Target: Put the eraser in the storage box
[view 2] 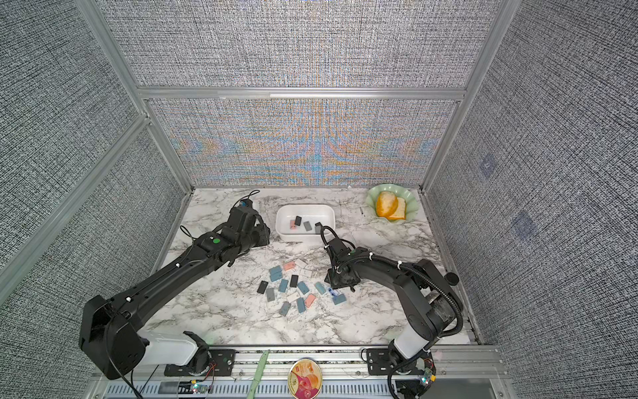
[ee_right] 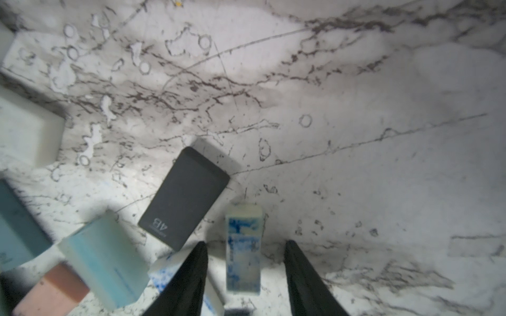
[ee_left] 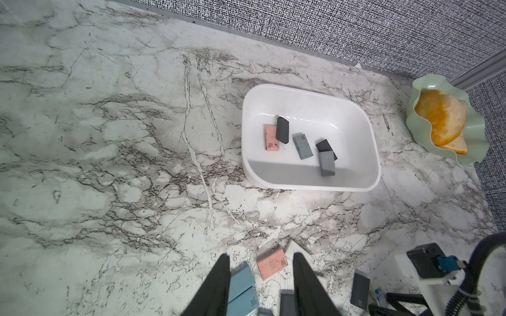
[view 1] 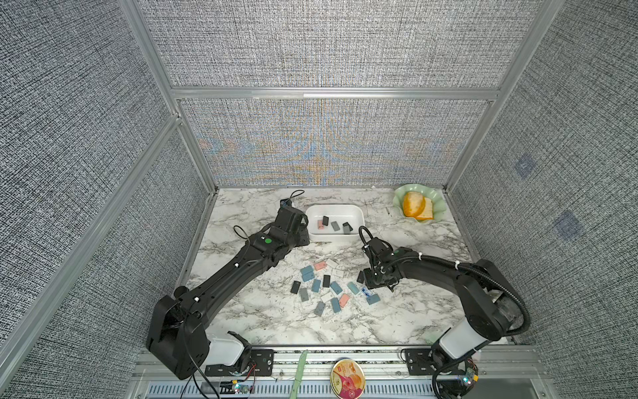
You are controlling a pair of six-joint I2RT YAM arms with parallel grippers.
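The white storage box (ee_left: 311,179) holds several small erasers, pink, black and grey. Many erasers lie loose on the marble table in front of it. My left gripper hangs left of the box, its fingers apart with nothing held, seen above the pile in the left wrist view. My right gripper is open low over the pile, its fingertips on either side of a narrow white eraser with blue marks (ee_right: 243,252). A black 4B eraser (ee_right: 183,197) lies just behind it, and a light teal eraser (ee_right: 105,258) to its left.
A green scalloped bowl (view 2: 412,208) with bread stands at the back right. The table's left part (ee_left: 105,200) is clear. Cloth-covered walls enclose the back and sides.
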